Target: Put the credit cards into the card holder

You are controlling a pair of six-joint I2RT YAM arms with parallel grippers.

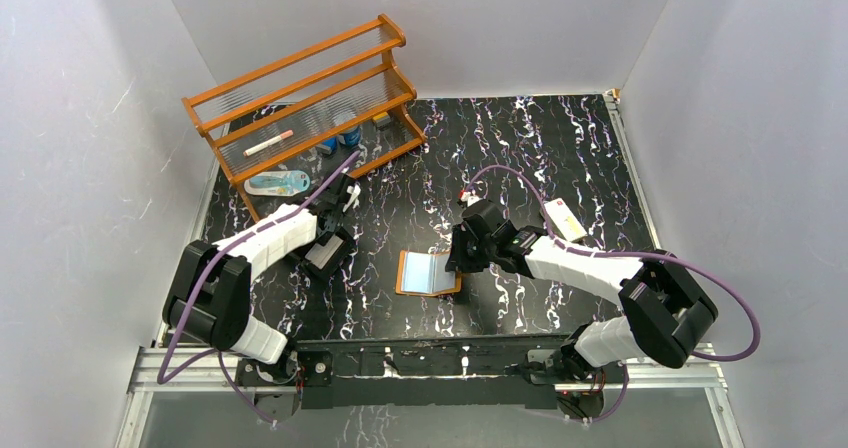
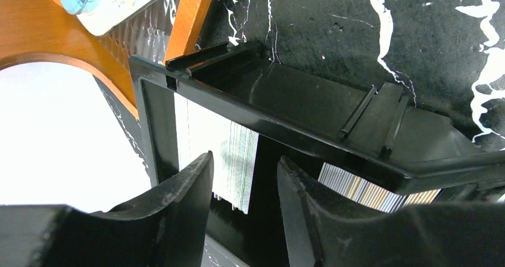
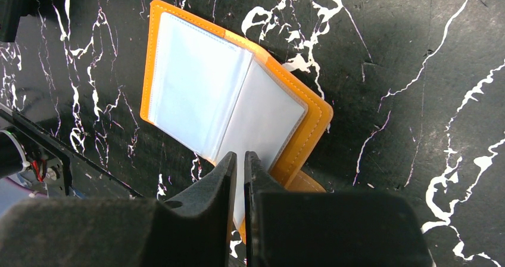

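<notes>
An orange card holder (image 1: 425, 273) lies open in the middle of the table, showing clear sleeves. My right gripper is shut at its edge, over the sleeve; whether the sleeve is between the fingertips is hard to see. At the left, a black box (image 1: 335, 243) holds a stack of white cards (image 2: 211, 136) and a second, striped stack (image 2: 351, 186). My left gripper stands part open over the box, its fingertips by the white stack.
A wooden shelf (image 1: 300, 46) at the back left holds a marker, a blue bottle and small items. A pale box (image 1: 562, 218) lies at the right. The back middle of the table is clear.
</notes>
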